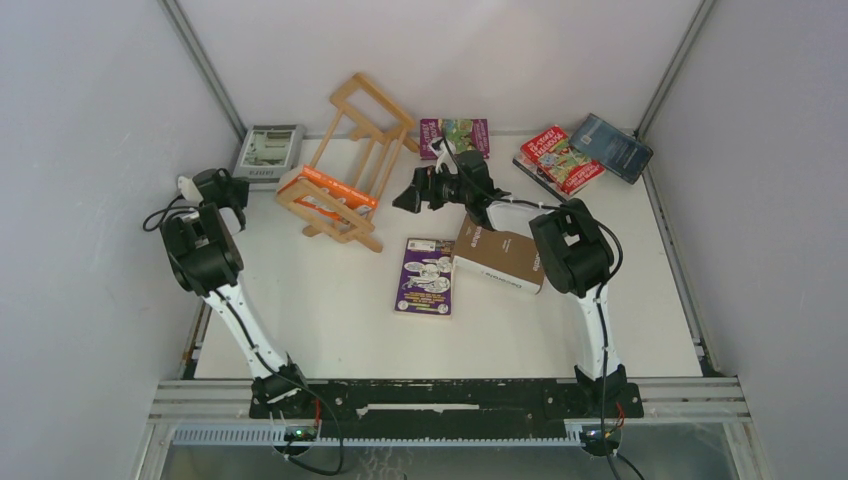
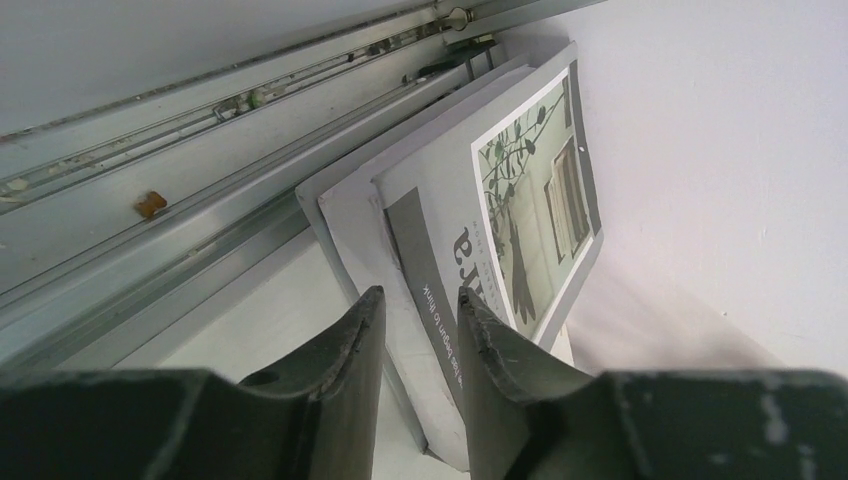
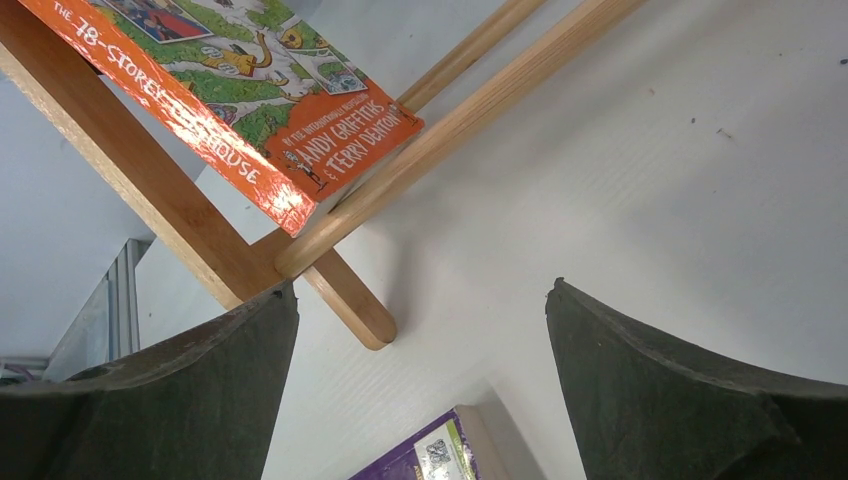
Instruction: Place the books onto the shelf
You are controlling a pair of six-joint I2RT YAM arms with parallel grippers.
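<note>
A grey-white stack of books [image 1: 268, 150] lies at the back left; my left gripper is beside it, fingers part open over its spine edge, nothing visibly gripped. An orange book [image 3: 240, 120] rests in a tilted wooden rack [image 1: 356, 92]. My right gripper stands open and empty beside the rack. A purple book [image 1: 424, 280] and a brown book [image 1: 500, 255] lie at centre. A red book [image 1: 560, 155] and dark blue book [image 1: 610, 148] are piled at back right, and another purple book [image 1: 470, 132] is at the back.
Aluminium rails [image 2: 150, 240] edge the table beside the left gripper. The front of the white table [image 1: 330, 330] is clear, as is the far right side.
</note>
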